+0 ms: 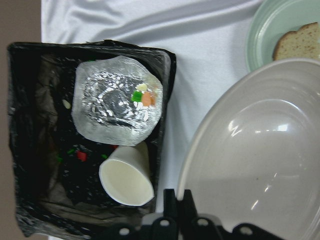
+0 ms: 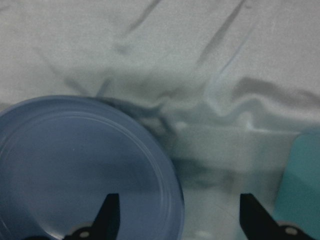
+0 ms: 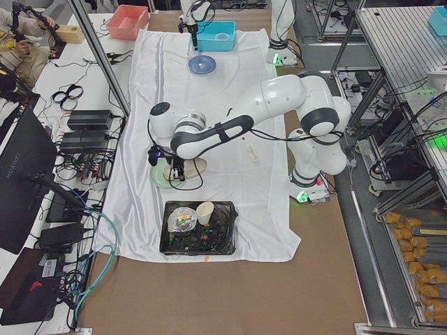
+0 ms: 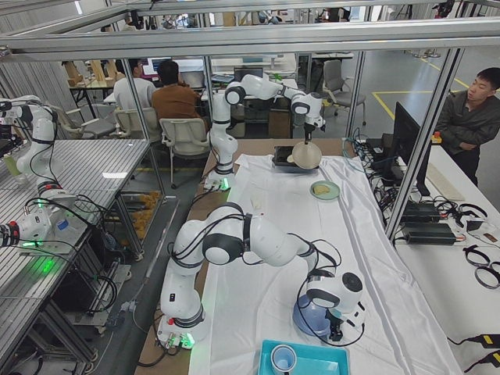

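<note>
My left gripper is shut on the rim of a beige plate [image 1: 255, 150], lifted beside a black lined bin [image 1: 30, 135]. The bin holds a paper cup [image 1: 122, 180], a crumpled foil-like item [image 1: 115, 100] and scraps. A green plate [image 1: 257, 35] with bread [image 1: 292, 46] lies beyond the beige plate. My right gripper stands open over a blue plate [image 2: 75, 155], its fingers either side of that plate's right edge.
A turquoise bin [image 4: 320, 358] with a mug [image 4: 283, 359] stands next to the blue plate. The white cloth between the two arms is mostly clear, apart from a small pale item [image 3: 250, 150].
</note>
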